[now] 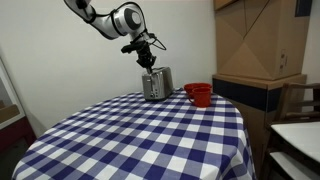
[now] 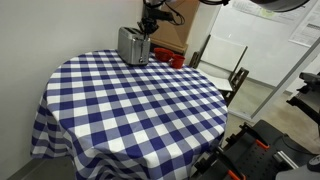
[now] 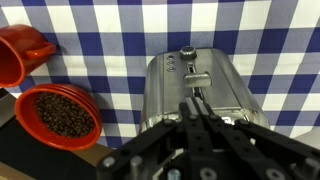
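A silver toaster point(image 1: 157, 84) stands at the far edge of the checked table. In the wrist view its metal end point(image 3: 165, 88) shows from above, with a dark knob point(image 3: 187, 52) and a lever point(image 3: 198, 79) on it. My gripper point(image 1: 148, 69) points down at the toaster's top, close to the lever side. The fingers look shut, with nothing visible between them. Whether they touch the toaster cannot be made out, as the dark gripper body covers part of it in the wrist view.
Beside the toaster are a red mug point(image 3: 14, 54) and a red bowl point(image 3: 30, 118) holding dark beans. Most of the blue-and-white checked table point(image 1: 140, 140) is bare. Cardboard boxes point(image 1: 247, 40) stand behind, and a chair point(image 1: 290, 105) is off to the right.
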